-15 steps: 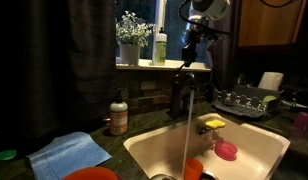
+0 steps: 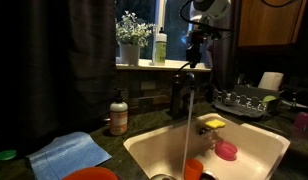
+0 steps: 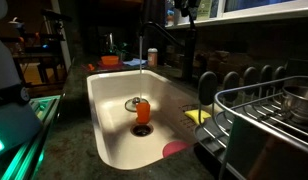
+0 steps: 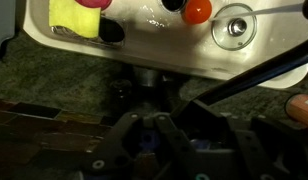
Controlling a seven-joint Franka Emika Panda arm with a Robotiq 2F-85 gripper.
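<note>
Dark fingers of my gripper close around the top of the black faucet (image 4: 259, 75) in the wrist view; the exact part between them is lost in shadow. Exterior view 1 has the gripper (image 2: 191, 62) just above the faucet (image 2: 180, 92), in front of the window. A thin water stream (image 2: 188, 125) runs from the spout into the white sink (image 2: 144, 150). An orange cup (image 3: 143, 113) stands in the basin near the drain (image 3: 142, 129).
A yellow sponge (image 2: 215, 124) lies on the sink rim and a pink bowl (image 2: 226, 150) sits in the basin. Left of the sink are a soap bottle (image 2: 118, 115) and blue cloth (image 2: 69, 156). A metal dish rack (image 3: 269, 115) stands on the other side.
The arm above the faucet has shifted slightly to the right. The stream and the things in the sink look the same.
</note>
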